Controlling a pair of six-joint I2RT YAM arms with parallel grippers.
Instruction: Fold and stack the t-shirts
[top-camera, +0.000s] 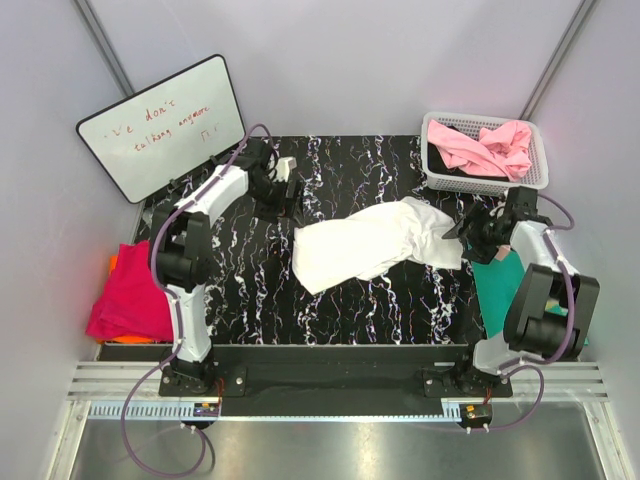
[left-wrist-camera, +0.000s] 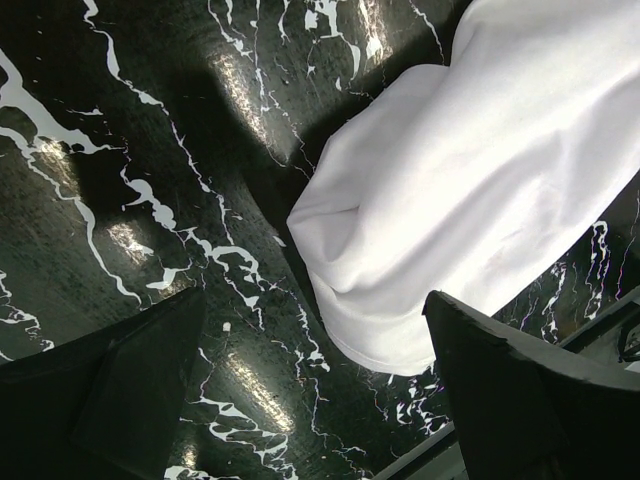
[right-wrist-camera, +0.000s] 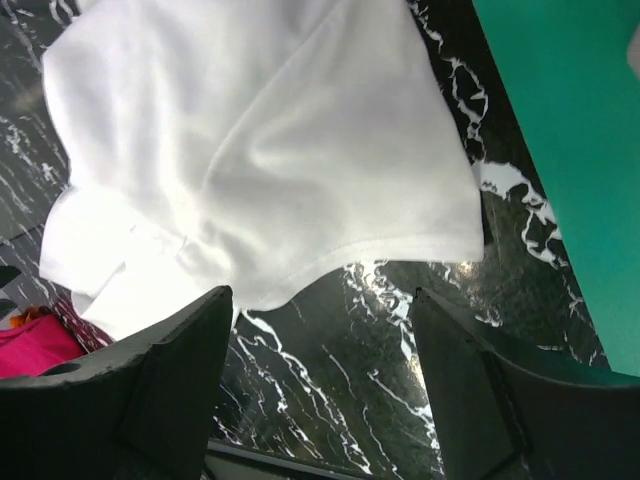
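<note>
A white T-shirt (top-camera: 350, 245) lies loosely spread across the middle of the black marble table, bunched toward its right end. My left gripper (top-camera: 292, 205) is open above the shirt's left end; the left wrist view shows the crumpled corner (left-wrist-camera: 400, 220) between and beyond its empty fingers. My right gripper (top-camera: 472, 240) hovers over the shirt's right end, open; in the right wrist view the shirt's hemmed edge (right-wrist-camera: 380, 230) lies beyond the separated fingertips.
A red folded cloth (top-camera: 130, 300) rests on orange at the left, and a teal cloth (top-camera: 495, 300) at the right. A white basket (top-camera: 485, 183) with pink and black fabric stands at the back right, a whiteboard (top-camera: 160, 125) at the back left.
</note>
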